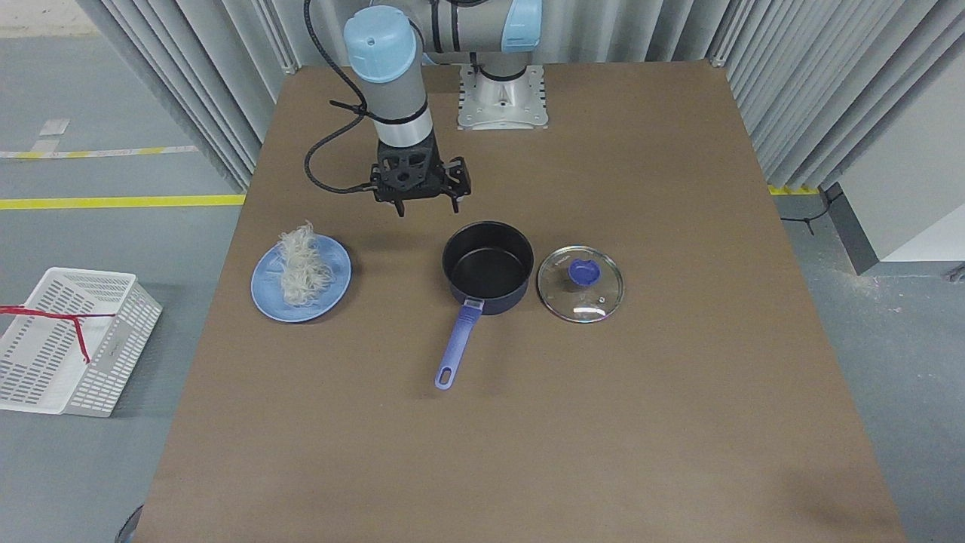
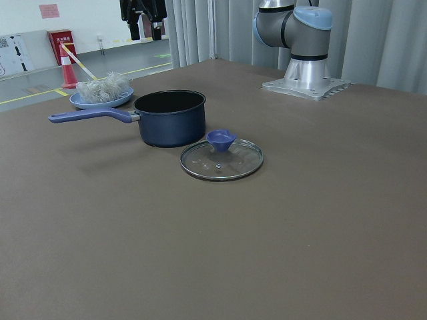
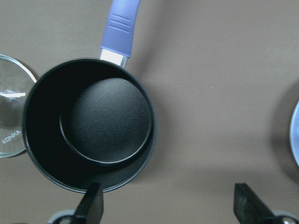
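Note:
A dark saucepan (image 1: 488, 258) with a lilac handle sits mid-table. To its right lies a glass lid (image 1: 561, 289) with a blue knob. At the left a blue plate (image 1: 271, 289) holds white stringy strands (image 1: 303, 265). My gripper (image 1: 427, 207) hangs above the table behind the pan and plate, open and empty; in the wrist view its fingers stand wide apart, with the pan (image 3: 105, 121) below and the plate's rim (image 3: 294, 135) at the right edge.
The brown table (image 1: 633, 434) is clear at the front and right. The robot's base plate (image 1: 502, 108) stands at the back. A white basket (image 1: 117, 362) is on the floor at the left, off the table.

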